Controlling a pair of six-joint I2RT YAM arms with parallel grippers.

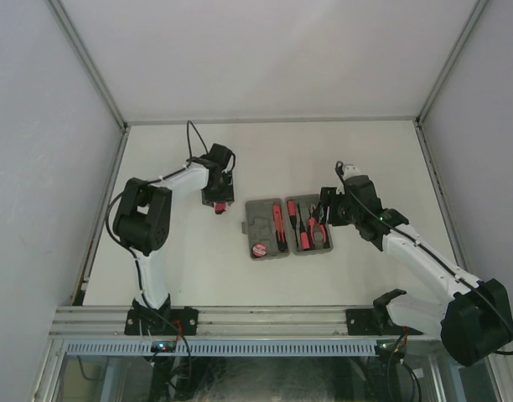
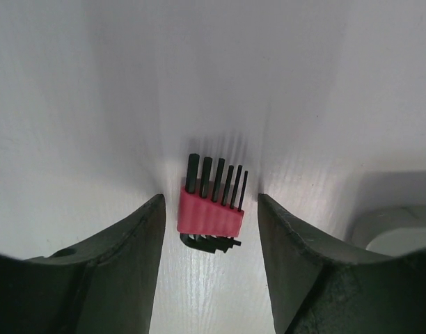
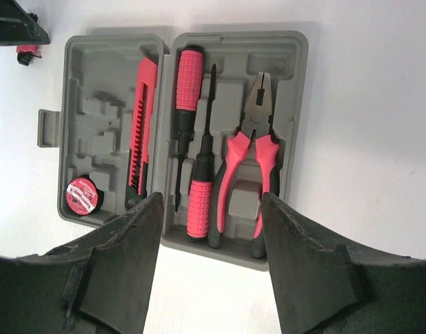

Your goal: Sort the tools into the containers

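Note:
A red hex key set point(image 2: 210, 212) with black keys lies on the table, between the open fingers of my left gripper, not clasped. The grey toolbox point(image 3: 72, 90) lies open, holding a red tape roll point(image 3: 83, 196), a utility knife point(image 3: 142, 118), two screwdrivers point(image 3: 188, 76) point(image 3: 199, 205) and pliers point(image 3: 237, 153). My right gripper hangs over the box's right half with its fingers apart and nothing seen held.
The white table point(image 1: 181, 268) is clear around the box and the key set. Frame rails and walls border it. A grey edge of the box point(image 2: 394, 229) shows at the left wrist view's lower right.

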